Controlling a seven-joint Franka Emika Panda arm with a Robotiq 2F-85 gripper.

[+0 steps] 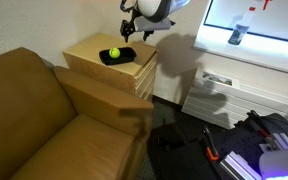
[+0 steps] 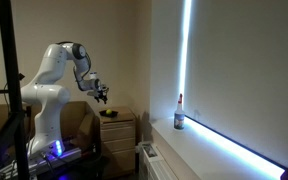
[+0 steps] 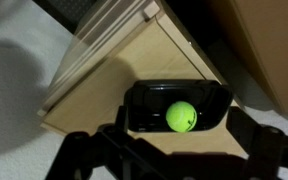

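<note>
A bright green ball lies in a black tray on top of the wooden cabinet. From above, in the wrist view, the ball rests by the middle of the lower edge of the tray, whose remaining floor looks empty. My gripper has its fingers spread wide to either side, nothing between them. Exterior view 1 shows the gripper hanging above the tray, clear of it. In exterior view 2 the gripper is small and dark over the cabinet.
A brown sofa stands in front of the cabinet, its arm close by. On the window sill is a bottle. A white radiator runs along the wall to the right; open air surrounds the gripper.
</note>
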